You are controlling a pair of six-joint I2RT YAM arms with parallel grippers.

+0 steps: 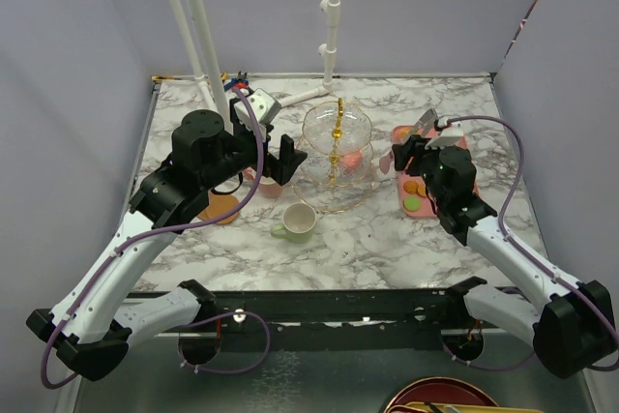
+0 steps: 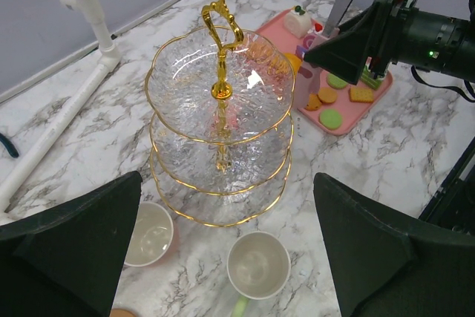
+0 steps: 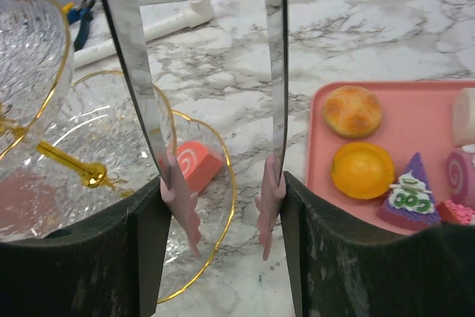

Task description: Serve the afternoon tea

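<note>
A three-tier clear stand [image 2: 185, 102] with gold rims and handle stands mid-table. A pink piece [image 3: 197, 165] lies on one of its tiers. A pink tray [image 3: 323, 199] of toy pastries, including a bun [image 3: 352, 111] and a yellow tart [image 3: 362, 170], lies to its right. My right gripper hovers between stand and tray, holding a pair of shiny metal tongs with pink tips. My left gripper [image 1: 275, 157] hangs open left of the stand; its wrist view shows its fingers wide apart, empty. A green cup [image 2: 258, 265] and a pink cup [image 2: 148, 235] stand before and left of the stand.
A wooden round piece [image 1: 221, 210] lies at the left. White pipes [image 2: 59, 131] run along the back and left. The table's front middle and back right are clear.
</note>
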